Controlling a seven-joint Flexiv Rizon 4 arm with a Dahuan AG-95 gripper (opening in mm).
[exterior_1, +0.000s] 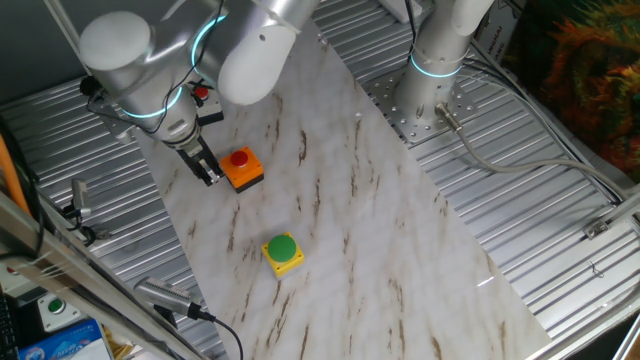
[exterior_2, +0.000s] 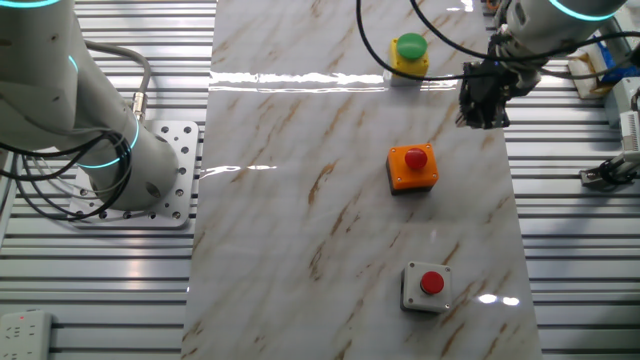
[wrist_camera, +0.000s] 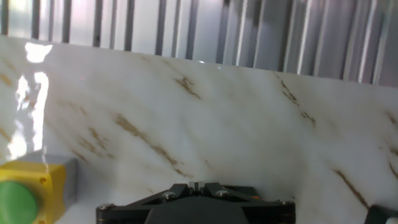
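An orange box with a red button (exterior_1: 241, 168) sits on the marbled board, and my gripper (exterior_1: 213, 179) is beside its left edge in exterior view 1. In exterior view 2 the gripper (exterior_2: 482, 122) appears to the upper right of that box (exterior_2: 411, 170). Seen from the wrist, the fingertips (wrist_camera: 190, 186) meet, with nothing visible between them. A yellow box with a green button (exterior_1: 283, 253) stands apart, lower in exterior view 1; its edge shows at the wrist view's lower left. The light grey box with a red button (exterior_2: 427, 288) is mostly hidden by the arm in exterior view 1.
Bare marbled board (exterior_1: 350, 240) lies between the boxes and the robot base (exterior_1: 425, 95). Ribbed metal decking (exterior_2: 570, 270) runs along both sides of the board. Dark cables hang across exterior view 2, passing in front of the yellow box. A metal device (exterior_1: 168, 297) stands near the board's edge.
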